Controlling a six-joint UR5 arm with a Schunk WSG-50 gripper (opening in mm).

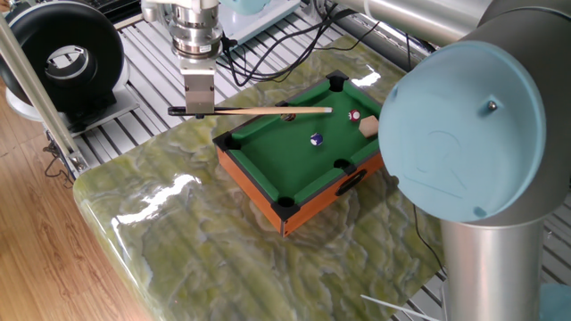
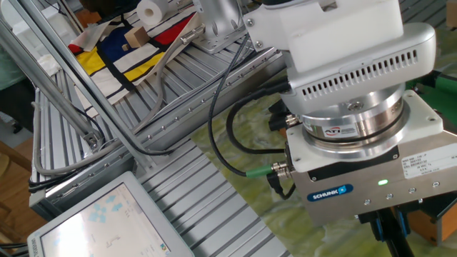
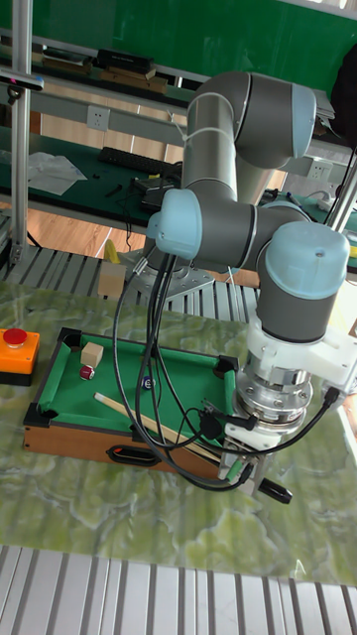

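Note:
A small pool table (image 1: 308, 147) with green felt and orange sides stands on the marbled green surface. My gripper (image 1: 200, 111) is shut on a thin wooden cue (image 1: 277, 111) near its black butt end. The cue's pale tip reaches out over the felt. On the felt lie a dark blue ball (image 1: 317, 140) and a red ball (image 1: 354, 115), the red one beside a wooden block (image 1: 368, 127). A further ball (image 1: 288, 116) is partly hidden by the cue. In exterior view 3 the cue (image 3: 148, 418) slants across the table.
My arm's blue joint cap (image 1: 464, 129) covers the right of exterior view 1. Loose black cables (image 3: 159, 349) hang in front of the pool table in exterior view 3. An emergency stop box (image 3: 15, 354) sits to its left. The marbled surface (image 1: 205, 241) has free room in front.

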